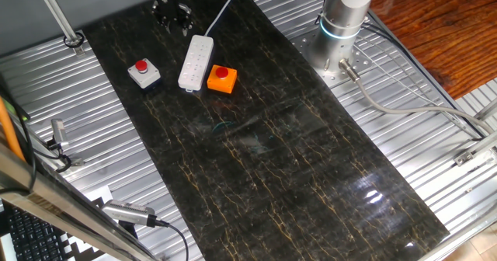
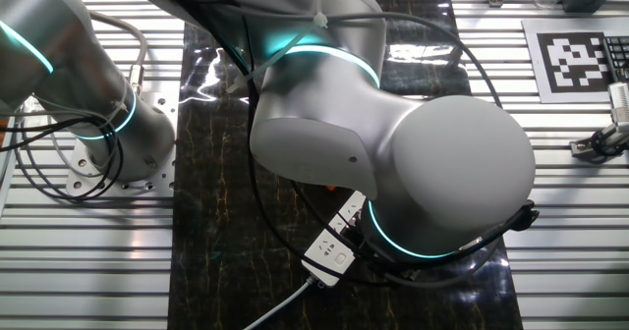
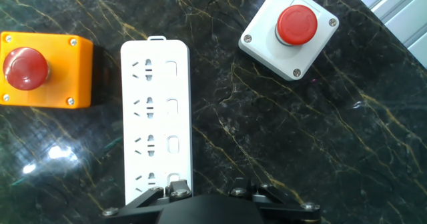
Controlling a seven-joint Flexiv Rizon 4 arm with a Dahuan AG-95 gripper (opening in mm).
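In exterior view 1, my gripper [image 1: 175,26] hangs near the far end of the black marbled mat, above and left of a white power strip [image 1: 196,62]. The wrist view shows my gripper with its fingers apart and nothing between them, so it is open. One finger overlaps the near end of the power strip [image 3: 157,111]. An orange box with a red button [image 3: 47,71] lies left of the strip. To the strip's right sits a white box with a red button [image 3: 290,31], turned at an angle. Both boxes stand apart from the strip.
A cable [image 1: 222,11] runs from the strip off the far edge. The mat [image 1: 272,168] is bare across its middle and near part. My arm [image 2: 324,104] covers much of exterior view 2, hiding both boxes almost wholly. Ribbed metal flanks the mat.
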